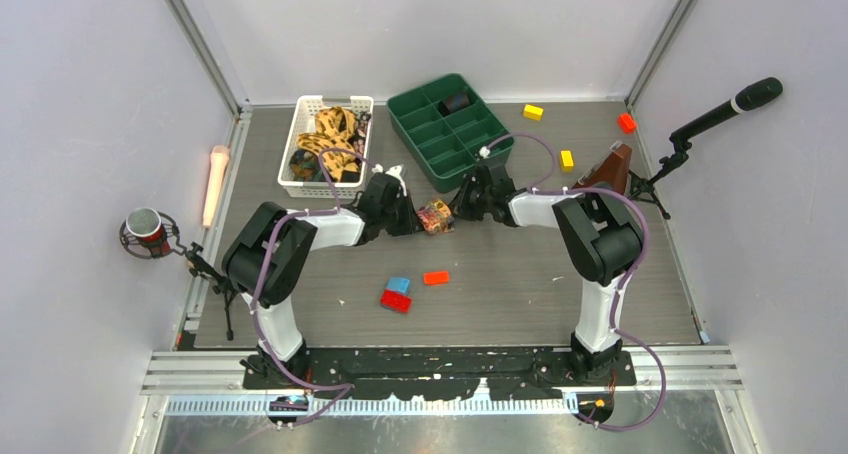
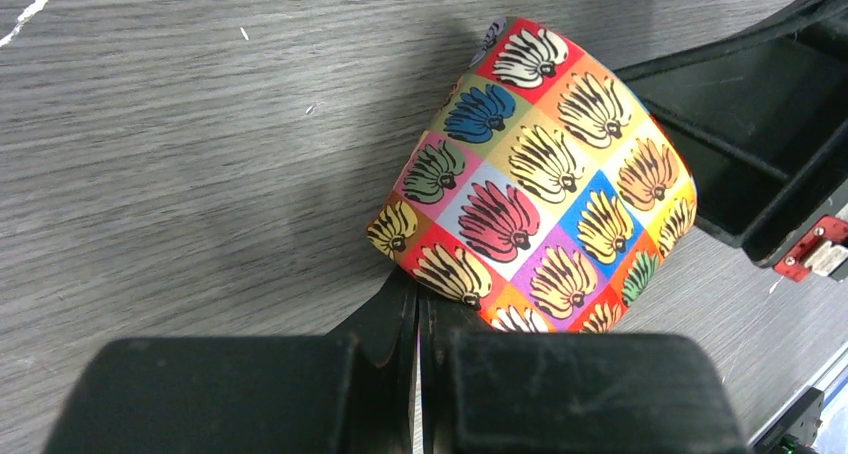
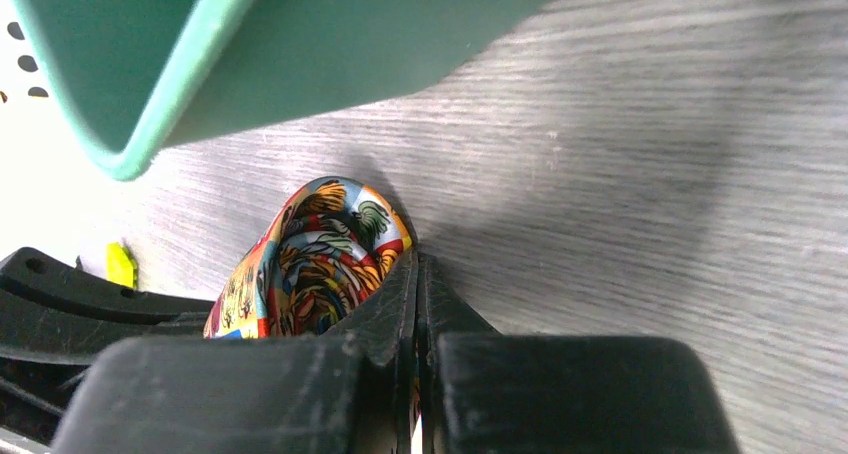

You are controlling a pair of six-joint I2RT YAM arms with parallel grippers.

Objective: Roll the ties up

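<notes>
A rolled tie [image 1: 435, 217] with a colourful patchwork print lies on the table between my two grippers. In the left wrist view its outer face [image 2: 540, 184] shows; the right wrist view shows its coiled end [image 3: 335, 249]. My left gripper is shut, its fingertips at the roll's near edge; anything between them is too thin to make out. My right gripper is shut on the edge of the roll, at the coiled end. Parts of the tie are hidden behind the fingers.
Behind the right gripper stands a green compartment box [image 1: 440, 169] holding a dark roll [image 1: 453, 103]. A white basket [image 1: 297, 134] of cloths is at the back left. Toy bricks [image 1: 395, 301] lie in front; the front right table is clear.
</notes>
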